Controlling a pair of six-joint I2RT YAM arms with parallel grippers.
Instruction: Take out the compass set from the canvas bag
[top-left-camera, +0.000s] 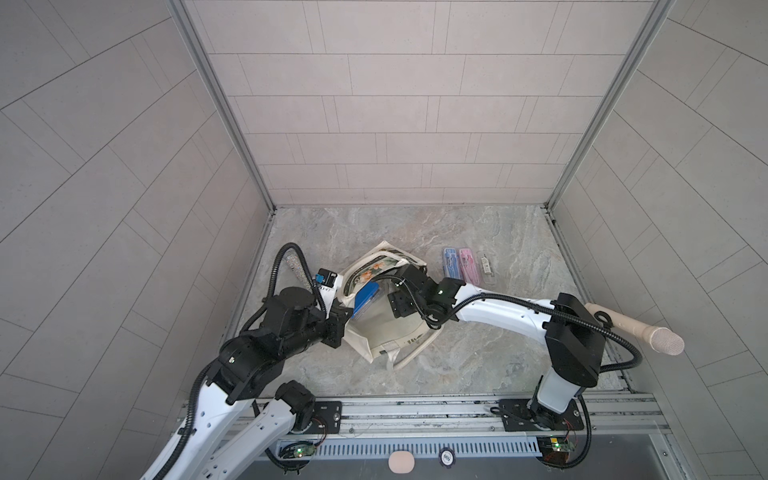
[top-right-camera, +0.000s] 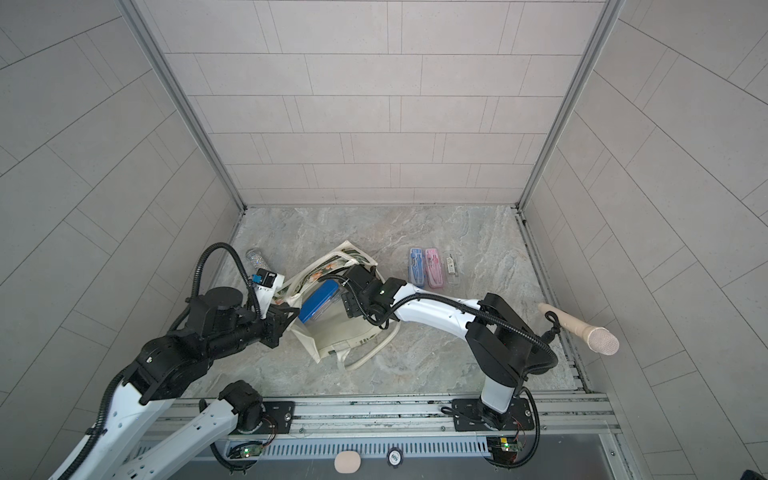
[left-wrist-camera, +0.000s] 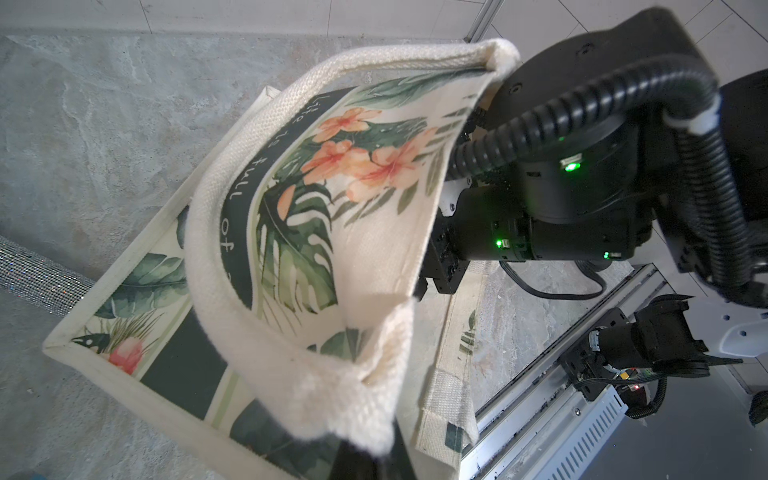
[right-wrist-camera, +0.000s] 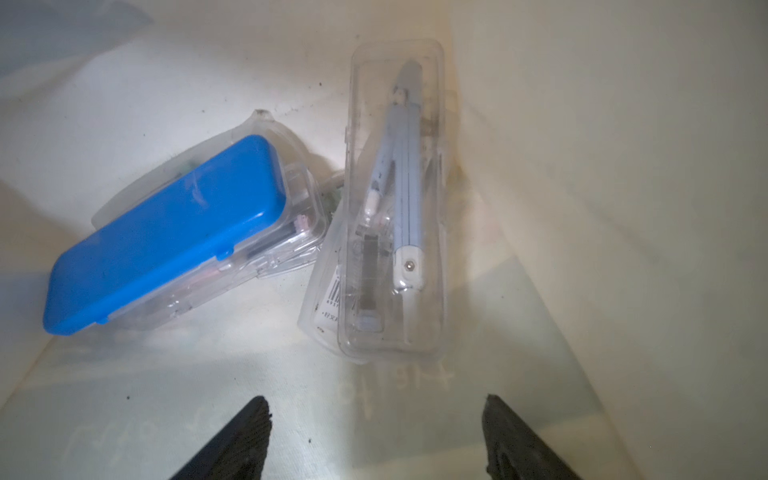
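The cream canvas bag (top-left-camera: 384, 332) lies open in the middle of the table. Inside it, the right wrist view shows a clear case holding a grey-blue compass (right-wrist-camera: 408, 176), partly on top of another clear packet. My right gripper points into the bag, its fingers wide apart with nothing between them, and the compass case lies beyond its fingertips. My left gripper is shut at the bag's left rim, where the fabric bunches by the white handle (left-wrist-camera: 209, 240); its tips are mostly hidden.
Beside the compass case sits a blue-lidded clear box (right-wrist-camera: 168, 232). Outside the bag lie a blue case (top-left-camera: 451, 264), a pink case (top-left-camera: 469, 267) and a small white packet (top-left-camera: 486, 265). A glittery cylinder (top-right-camera: 257, 259) is behind the left arm.
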